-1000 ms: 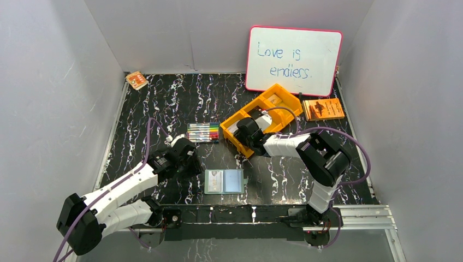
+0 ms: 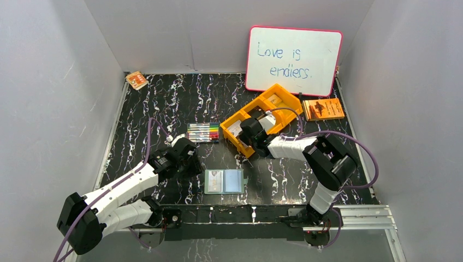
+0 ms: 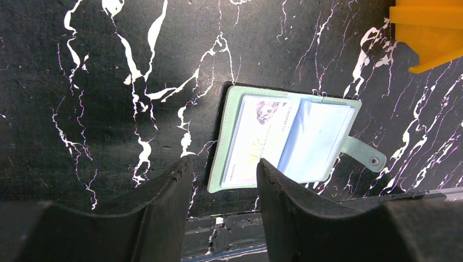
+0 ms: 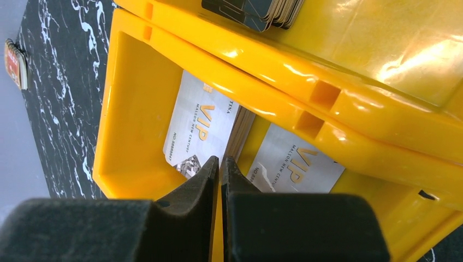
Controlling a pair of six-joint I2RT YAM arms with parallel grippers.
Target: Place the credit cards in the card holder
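A pale green card holder lies opened flat on the table, its snap strap to the right. A white card shows in its left sleeve; the right sleeve looks empty. My left gripper is open above the holder's lower left edge, nothing between its fingers. In the right wrist view, white VIP cards are stacked in a yellow bin, and another white VIP card lies to their right. Over the bin, my right gripper stands slightly open, a narrow gap between its fingers and no card visible there.
Dark cards sit in the neighbouring compartment. A box of coloured pens lies left of the bins. An orange book and a whiteboard are at the back right. Bare table surrounds the holder.
My right gripper has shifted slightly to the right and down in the top view, staying over the bin. The left arm and the card holder have not moved.
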